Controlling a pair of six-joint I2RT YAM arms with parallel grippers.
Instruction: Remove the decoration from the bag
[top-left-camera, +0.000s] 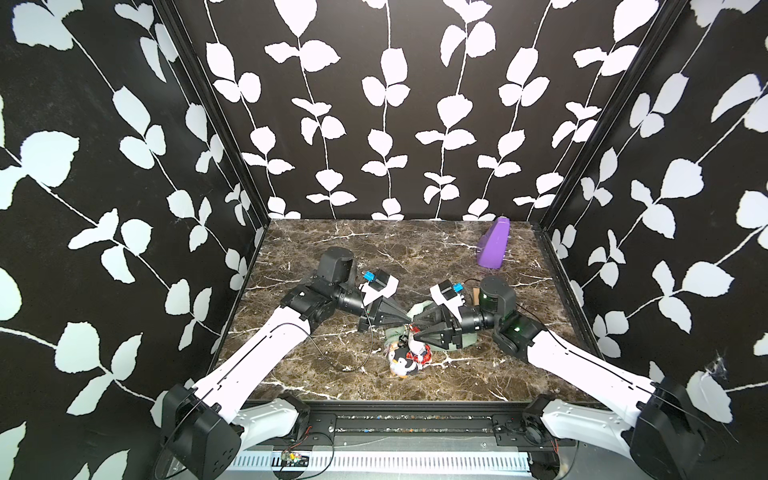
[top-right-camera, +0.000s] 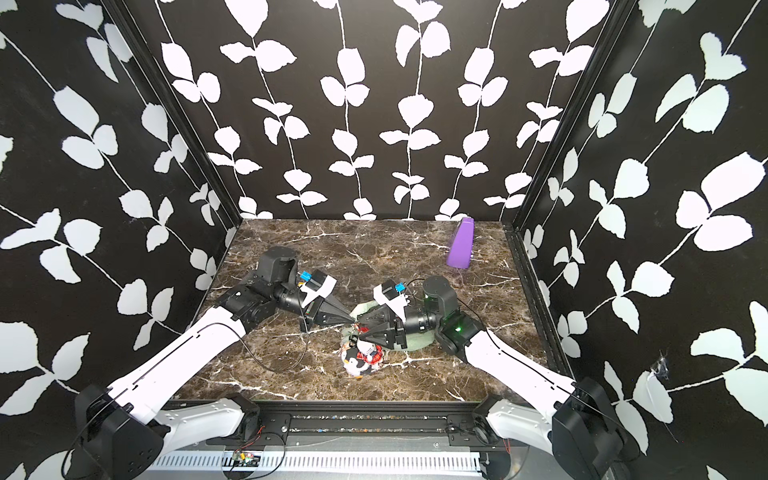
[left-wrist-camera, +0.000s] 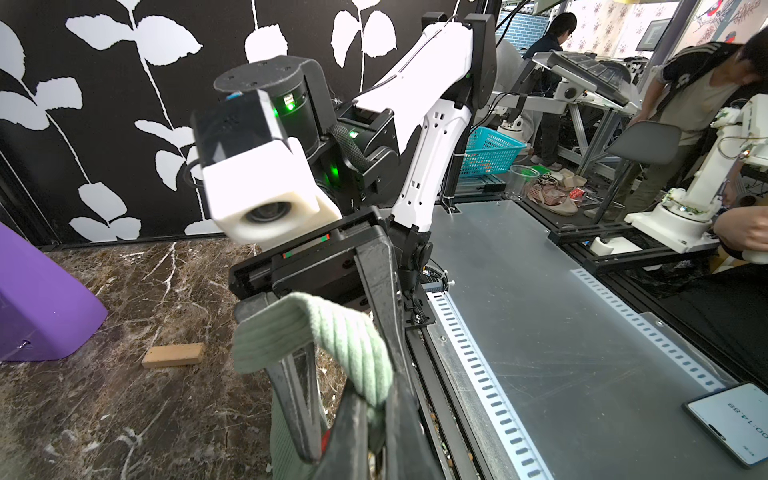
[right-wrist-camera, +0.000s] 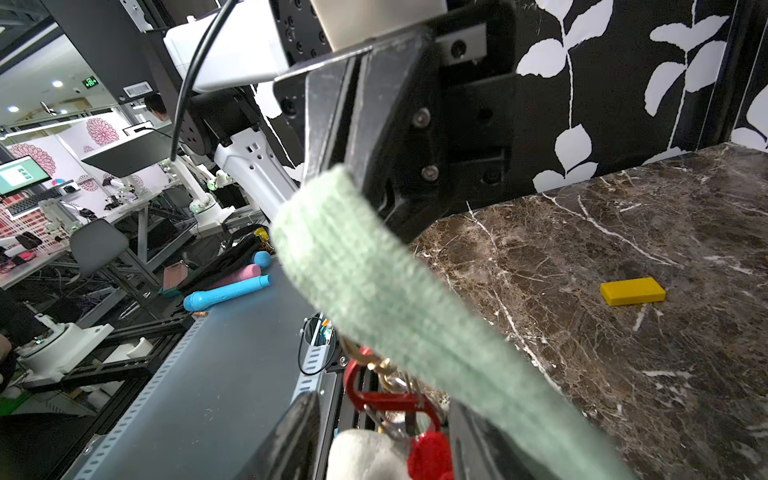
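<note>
The bag is pale green; its strap (left-wrist-camera: 352, 352) arches up in the left wrist view and runs down between the tips of my left gripper, which is shut on it. In the right wrist view the strap (right-wrist-camera: 424, 312) slants close across the camera. Below it hangs the decoration: a red carabiner (right-wrist-camera: 388, 400), gold-coloured links and a white plush body (right-wrist-camera: 368, 456). My right gripper stands open around these parts, one finger on each side. From the top left, plush figures in white, black and red (top-left-camera: 406, 360) show beneath both grippers.
A purple object (top-left-camera: 493, 242) stands at the back right. A wooden block (left-wrist-camera: 173, 355) and a yellow block (right-wrist-camera: 632, 291) lie on the marble table. The table's back left corner is clear. Both arms meet tightly over the bag (top-left-camera: 468, 339).
</note>
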